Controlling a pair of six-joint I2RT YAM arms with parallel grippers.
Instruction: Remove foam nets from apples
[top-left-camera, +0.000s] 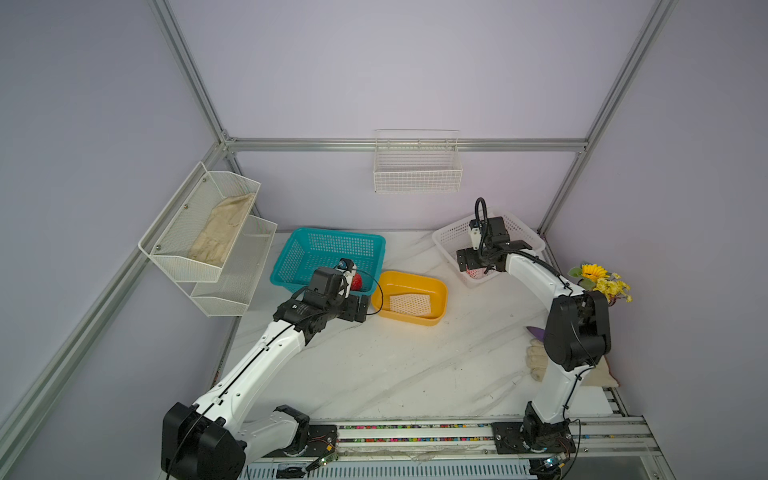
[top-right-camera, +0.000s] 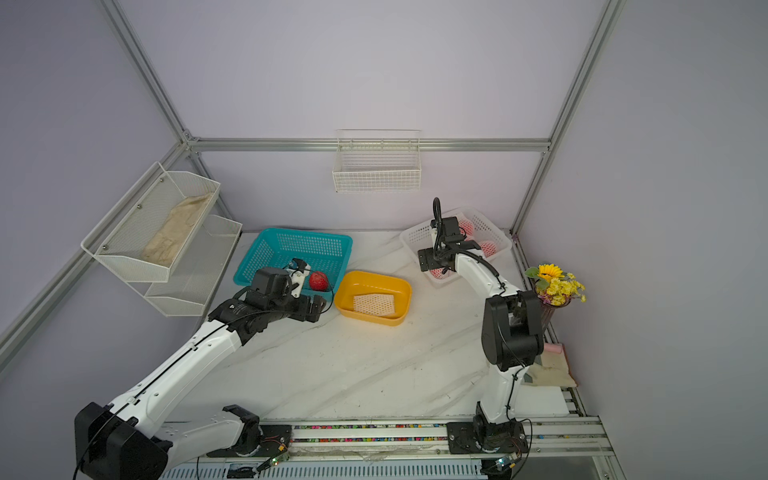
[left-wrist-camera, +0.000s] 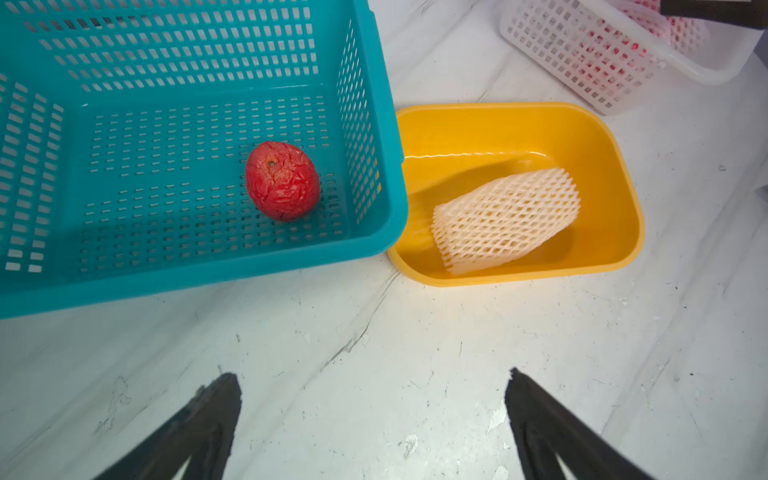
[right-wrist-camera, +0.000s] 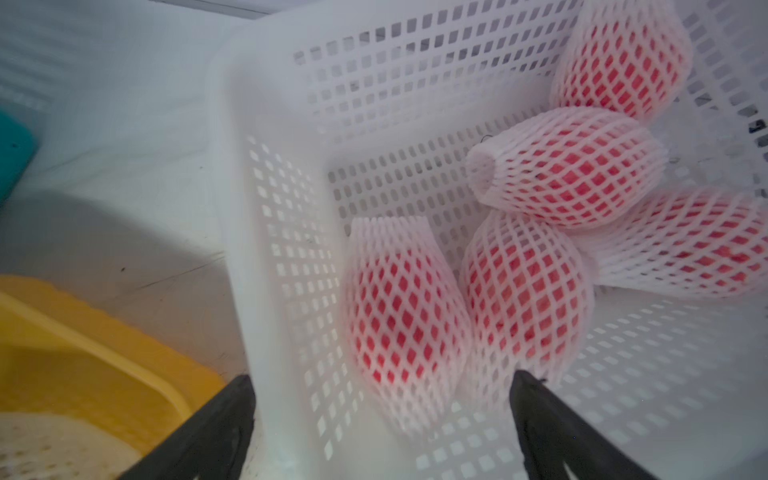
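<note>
A bare red apple lies in the teal basket, near its right wall. One loose foam net rests empty in the yellow tray. Several red apples still wrapped in pale nets fill part of the white basket; one netted apple sits by its left wall. My left gripper is open over the table in front of the teal basket, nothing between its fingers. My right gripper stands open over the white basket's near left part, its fingers apart above the netted apples.
The yellow tray stands between the two baskets, close to the teal one. A vase of flowers and a glove are at the right. White wire shelves hang on the left. The middle front of the table is clear.
</note>
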